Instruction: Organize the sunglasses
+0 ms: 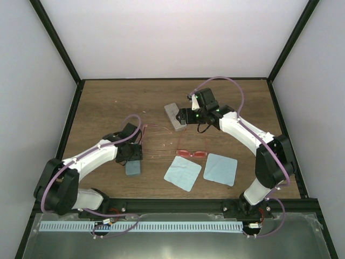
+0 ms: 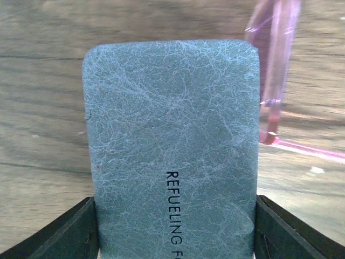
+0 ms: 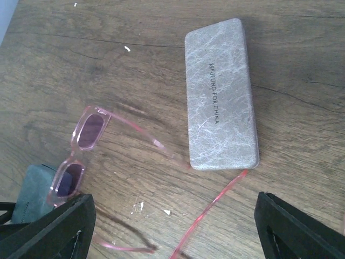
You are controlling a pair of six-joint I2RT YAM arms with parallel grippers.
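My left gripper (image 1: 132, 150) is shut on a blue case (image 2: 170, 118) lettered "REFUELING FO...", which fills much of the left wrist view; pink sunglasses (image 2: 275, 65) lie just beyond it. In the right wrist view those sunglasses (image 3: 89, 130) have dark lenses and long thin temples. My right gripper (image 1: 188, 115) is part open over the table, nothing between its fingers, above and beside a grey case (image 3: 221, 97) printed "REFUELING FOR CHINA". Red-framed sunglasses (image 1: 191, 153) lie in the centre of the table, lenses toward the front.
Two light blue cloths (image 1: 182, 173) (image 1: 220, 170) lie flat at the front centre and right. The wooden table (image 1: 108, 97) is clear at the back left and back right. Dark frame edges and walls surround it.
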